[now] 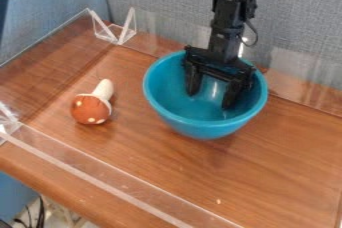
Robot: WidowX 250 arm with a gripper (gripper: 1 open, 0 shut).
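Observation:
A large teal bowl [187,122] sits on the wooden table [147,182], a little right of centre in the camera view. My black gripper [215,89] hangs down inside the bowl toward its back right, its fingers spread open. I cannot make out anything held between them. A toy mushroom [94,109], with an orange spotted cap and pale stem, lies on its side to the left of the bowl, apart from it.
A grey fabric wall borders the table at the back and a blue one at the left. Clear plastic frames stand at the back-left corner and left edge. The table's front and right are clear. Cables hang below the front-left edge.

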